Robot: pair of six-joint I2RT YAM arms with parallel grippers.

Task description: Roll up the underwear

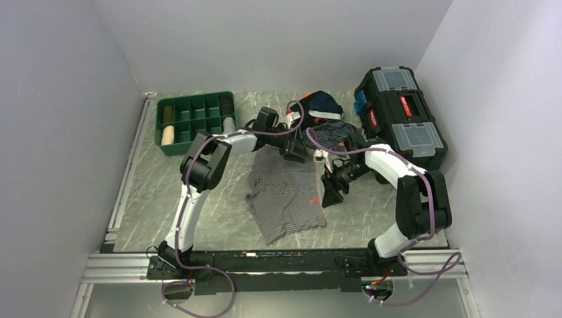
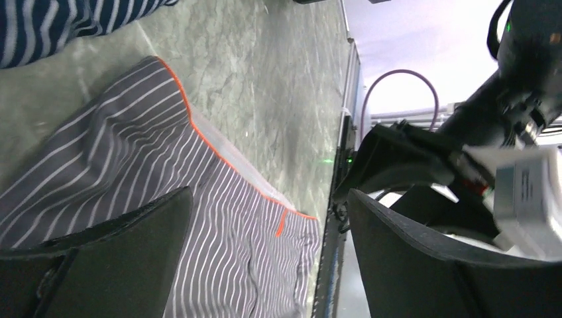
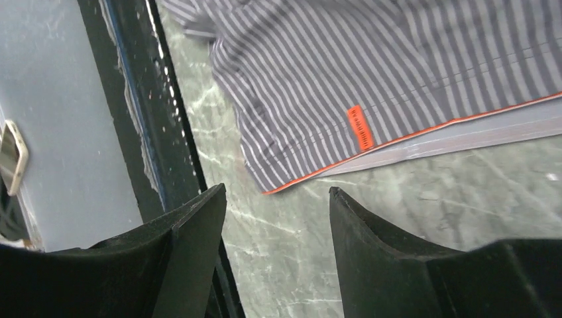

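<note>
Striped grey underwear (image 1: 281, 199) with an orange edge lies spread, somewhat rumpled, on the marble table, its orange label (image 3: 360, 126) at the right side. Above its upper part is my left gripper (image 1: 293, 151), open; in the left wrist view its fingers frame the cloth and nothing is held between them. My right gripper (image 1: 330, 193) is just beside the right edge, open and empty; the right wrist view shows the lower right corner and label beyond its fingertips.
A green divided box (image 1: 197, 112) with rolled items stands back left. Dark folded clothes (image 1: 321, 106) lie at the back, and black toolboxes (image 1: 407, 106) stand at the right. The table is clear left of the underwear.
</note>
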